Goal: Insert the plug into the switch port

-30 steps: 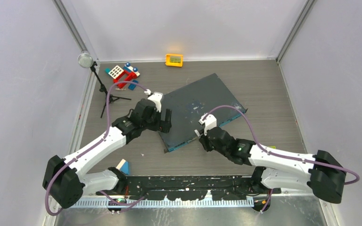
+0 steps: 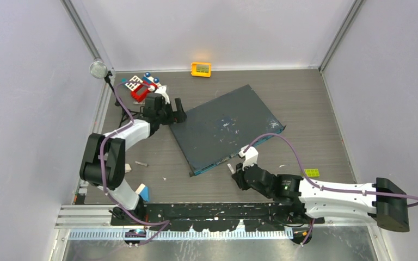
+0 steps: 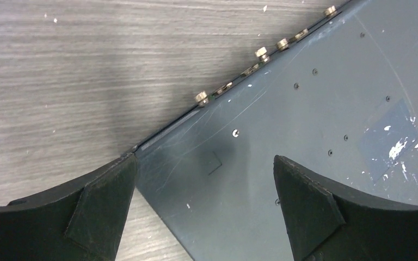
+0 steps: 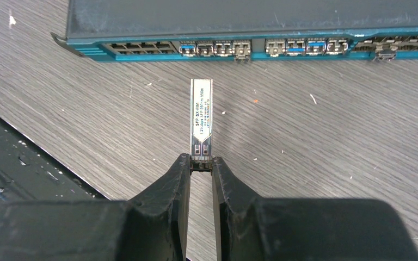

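The dark switch (image 2: 223, 125) lies rotated on the table; its teal port row (image 4: 305, 48) runs along the near edge, seen at the top of the right wrist view. My right gripper is shut on the plug (image 4: 201, 111), a silver SFP module with a white label, held upright in that view, just short of the ports with bare table between. My left gripper is open above the switch's far-left corner (image 3: 141, 157), nothing between its fingers.
Toy blocks (image 2: 141, 89) and a lamp on a tripod (image 2: 99, 69) stand at the back left, a yellow box (image 2: 201, 69) at the back. A loose silver piece (image 2: 141, 163) lies left of the switch. The right side is mostly clear.
My left gripper has moved back and slightly left along the switch. My right gripper has drawn toward the front, away from the switch's port edge, still holding the plug.
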